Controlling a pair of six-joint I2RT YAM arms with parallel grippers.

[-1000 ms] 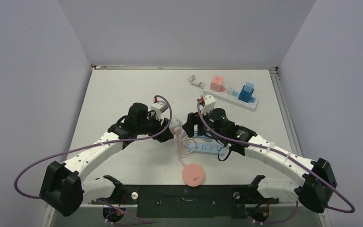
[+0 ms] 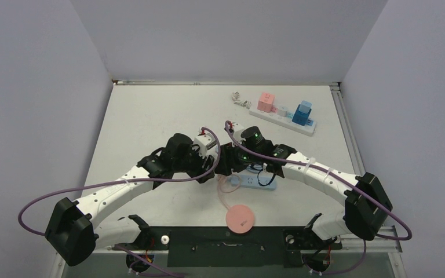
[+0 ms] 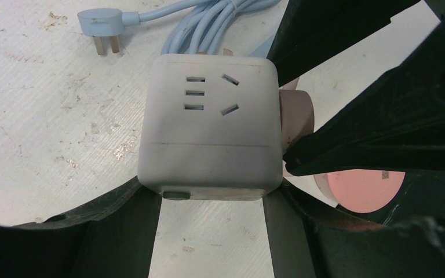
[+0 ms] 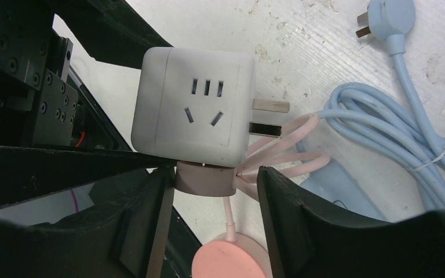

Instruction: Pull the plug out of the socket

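Observation:
A white cube socket with slots on its face is gripped between the fingers of my left gripper, clear of the table. From the socket's side sticks a pinkish plug, pressed up against the socket. My right gripper is part open around this plug: one finger sits close to its side, while a gap shows on the other side. The pink cord hangs behind the socket, and two metal prongs stick out from the cube. Both grippers meet above mid-table in the top view, hiding the socket there.
The pink round pad lies at the front edge. Below the grippers are a light-blue power strip and coiled blue cable with its loose plug. A white strip with coloured cubes stands back right. The left table side is clear.
The right gripper has come leftward to the socket, its fingers now around the plug. My left gripper has shifted slightly right with the socket. The pink pad has moved a little toward the front right.

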